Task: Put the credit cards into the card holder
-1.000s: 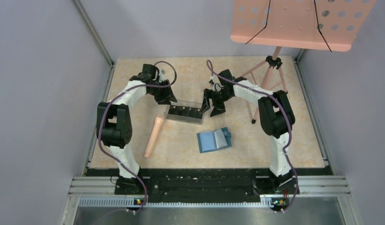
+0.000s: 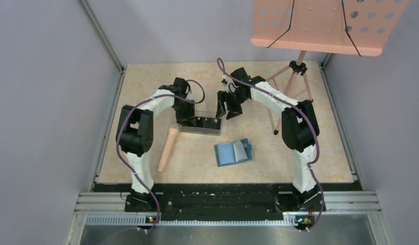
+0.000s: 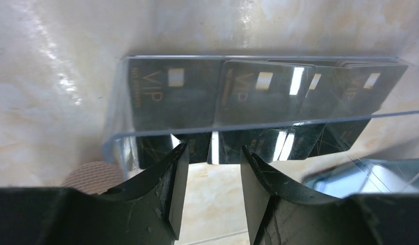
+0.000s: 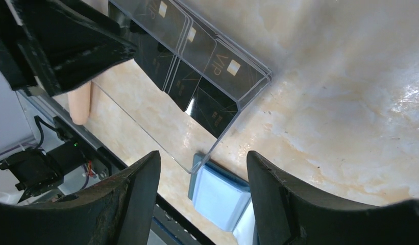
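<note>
Several black VIP credit cards stand in a clear box in the middle of the table, some overlapping. My left gripper is over the box's left part, open and empty, its fingertips over the near side of the cards. At the box's right end is my right gripper. Its fingers are apart with nothing between them, and the box's clear corner shows just beyond. The blue card holder lies opened out in front of the box, with light blue and whitish inner panels; no card shows in it.
A peach-coloured cylinder lies left of the box. A peach tripod with a perforated board stands at the back right. Bare tabletop extends around the card holder.
My left gripper has moved right and slightly toward the front, from the box's left end to over its left part. The right gripper has shifted slightly left. Box and card holder have stayed put.
</note>
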